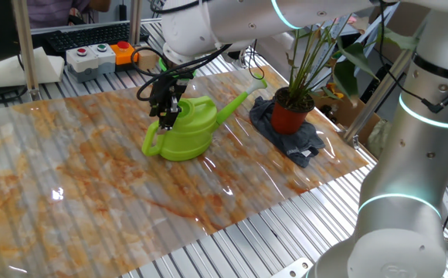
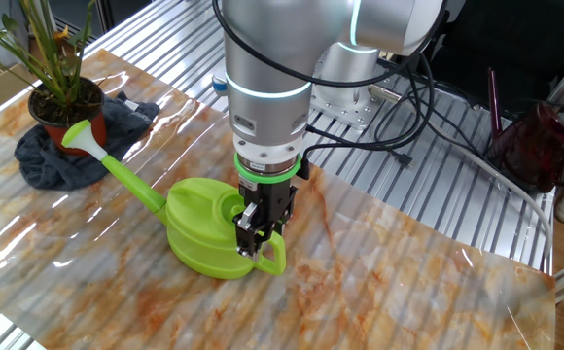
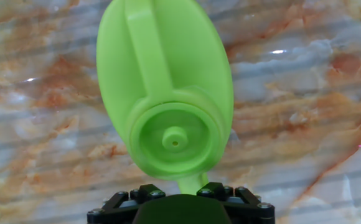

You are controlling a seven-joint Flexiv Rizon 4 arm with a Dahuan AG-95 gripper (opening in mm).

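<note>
A lime-green watering can (image 1: 189, 139) stands upright on the marbled sheet, its spout (image 2: 134, 181) pointing toward the potted plant. My gripper (image 1: 166, 127) points down at the can's handle end. In the other exterior view, the gripper (image 2: 259, 251) is close over the top of the handle (image 2: 278, 259), partly covering it. The wrist view shows the can's round recessed opening (image 3: 175, 142) ahead of the gripper. Its two black fingers are apart, with a piece of the handle (image 3: 193, 182) showing at the gap, nearer the right finger. Contact with the handle cannot be made out.
A plant in a brown-red pot (image 1: 288, 117) stands on a dark cloth (image 1: 305, 144) beyond the spout. Button boxes (image 1: 91, 62) sit along the back edge. A dark red can (image 2: 540, 146) stands off the sheet. The marbled sheet (image 1: 62, 193) is clear before the handle.
</note>
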